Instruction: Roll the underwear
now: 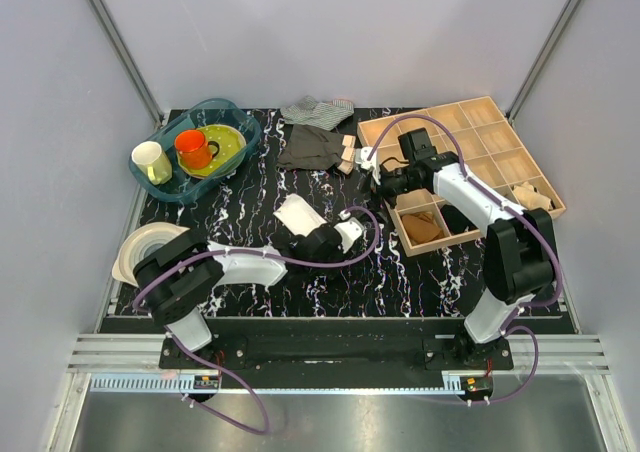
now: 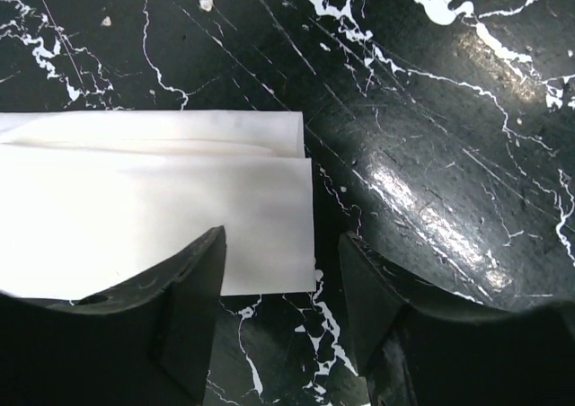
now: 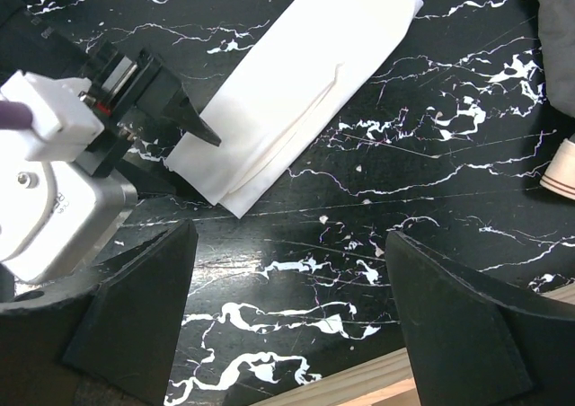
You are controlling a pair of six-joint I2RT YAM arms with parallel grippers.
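The white folded underwear [image 1: 298, 213] lies flat as a long strip on the black marbled table, its lower right part hidden by my left arm in the top view. In the left wrist view, one squared end of the underwear [image 2: 260, 208] reaches between the parted fingers of my left gripper, which is open. The left finger overlaps the cloth; the right one is just past its end. A layered fold runs along one long side of the underwear [image 3: 301, 92]. My right gripper stands open and empty, apart from the cloth, near the wooden organizer.
A wooden divided box [image 1: 480, 122] with some folded cloths stands at the right. Dark grey clothing [image 1: 312, 148] and a striped cloth [image 1: 318, 112] lie at the back. A teal basket [image 1: 168, 187] with mugs is back left; a round cream-rimmed bowl sits at the left.
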